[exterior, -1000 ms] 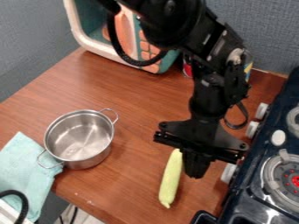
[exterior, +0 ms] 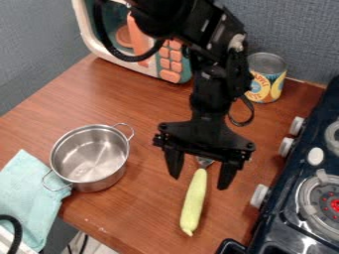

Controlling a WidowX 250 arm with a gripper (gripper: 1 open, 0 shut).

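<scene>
My black gripper (exterior: pixel 200 171) hangs low over the wooden table in the middle right, its two fingers spread apart and pointing down, above the upper end of a pale yellow-green elongated vegetable (exterior: pixel 192 203), perhaps corn. A small grey piece shows at that end, between the fingers. The vegetable lies lengthwise toward the front of the table.
A steel pot (exterior: pixel 90 177) sits at the left, beside a light teal cloth (exterior: pixel 27 189). A stove (exterior: pixel 307 198) lines the right edge, a can (exterior: pixel 265 79) stands at the back right, and a toy-like appliance (exterior: pixel 133 40) at the back left. The table's back left is taken up by the toy-like appliance.
My gripper has moved left and slightly up in the view, from right of the vegetable's upper end to over it. The can now shows more fully.
</scene>
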